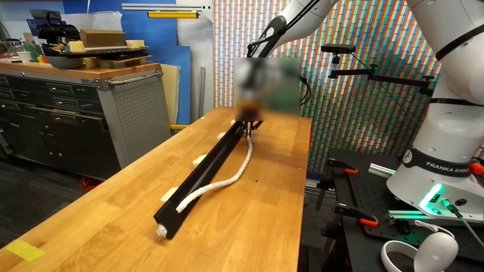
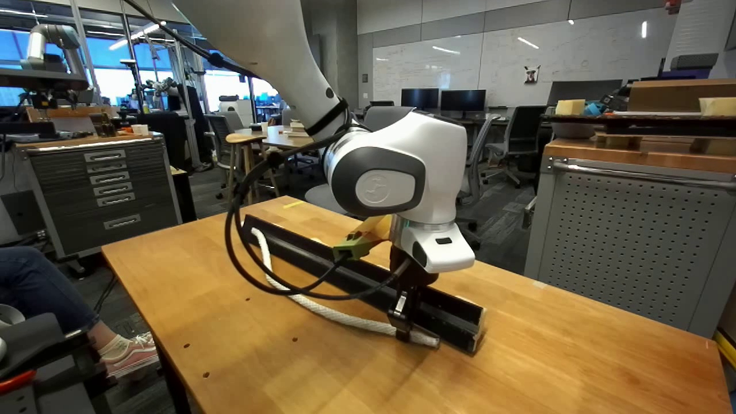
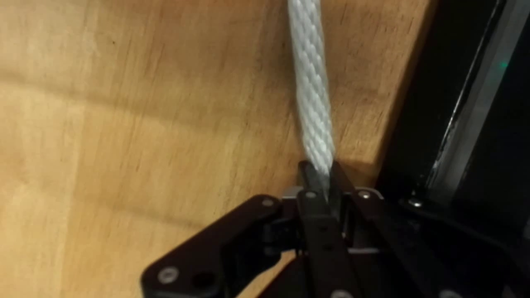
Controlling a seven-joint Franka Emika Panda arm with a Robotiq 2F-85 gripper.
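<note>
A white braided rope [image 1: 240, 174] runs in a curve from the near end of a long black channel [image 1: 204, 172] to my gripper [image 1: 247, 129]. In the wrist view the rope [image 3: 313, 79] comes down between the two fingers of my gripper, which is shut on it. From the other side, a short rope end [image 2: 424, 338] sticks out past my gripper [image 2: 401, 324], low over the table beside the channel [image 2: 441, 310]. The channel appears tilted, with pale blocks along its far side. A frayed white tuft [image 1: 161, 230] shows at its near end.
The wooden table [image 1: 254, 226] is bare to the right of the rope and in front of the channel. Yellow tape [image 1: 25, 249] marks its near left corner. A tool cabinet [image 1: 63, 118] stands beyond the left edge.
</note>
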